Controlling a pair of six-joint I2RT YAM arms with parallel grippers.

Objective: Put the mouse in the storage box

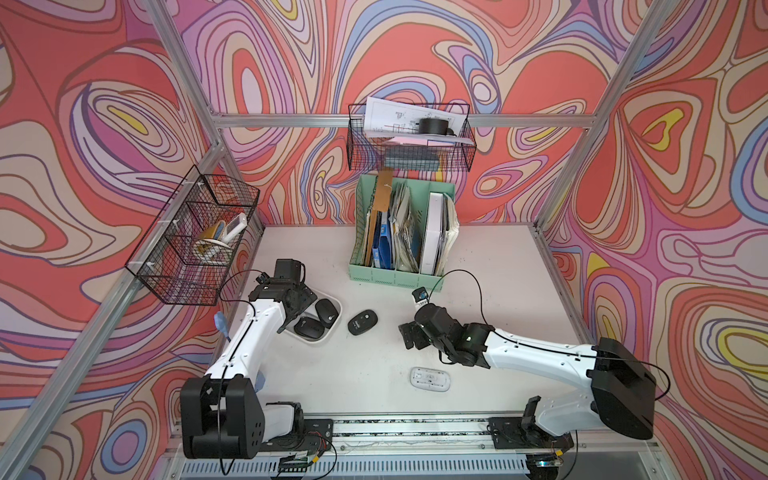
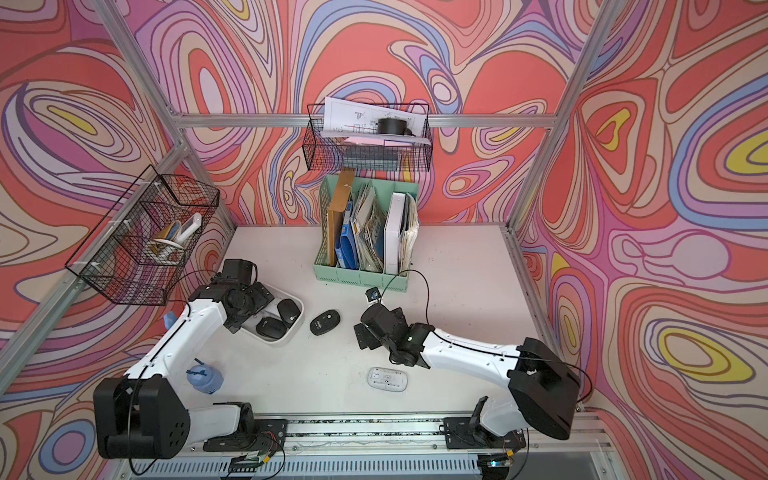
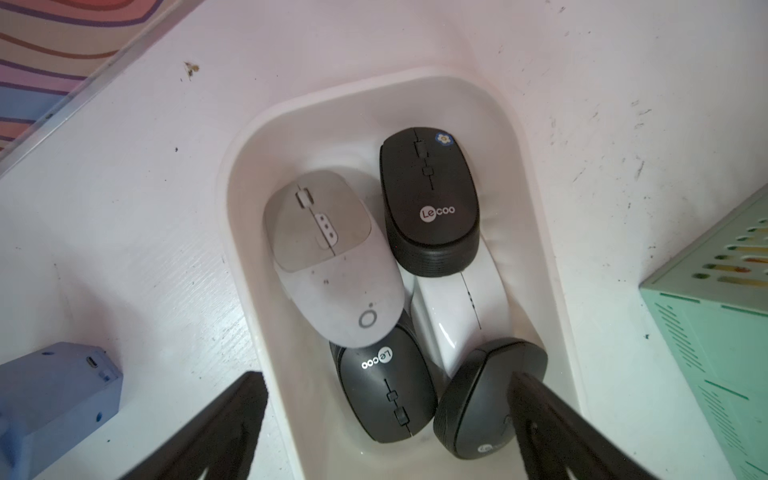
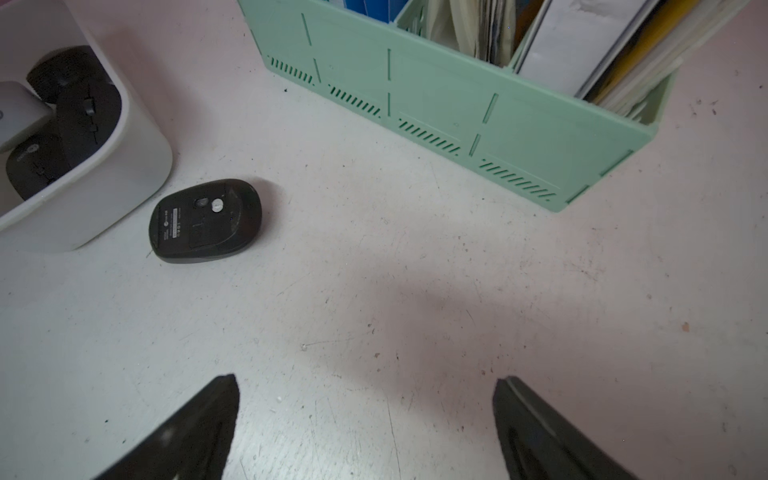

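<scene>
The white storage box (image 3: 240, 208) stands at the table's left, several mice inside it. Among these are a grey-and-white mouse (image 3: 336, 264) and a black mouse (image 3: 429, 192) lying on a white one (image 3: 472, 312). My left gripper hangs open over the box, with nothing held. Outside the box, just to its right, a black mouse (image 4: 206, 221) lies upside down on the table. A white mouse (image 1: 430, 379), also underside up, rests near the front edge. Over bare table, right of the black mouse, my right gripper is open and empty.
A green file holder (image 1: 396, 277) full of folders stands at the back. Wire baskets hang on the left (image 1: 196, 240) and back (image 1: 412, 148). A blue object (image 3: 60, 400) sits left of the box. The table's right side is free beyond my right arm.
</scene>
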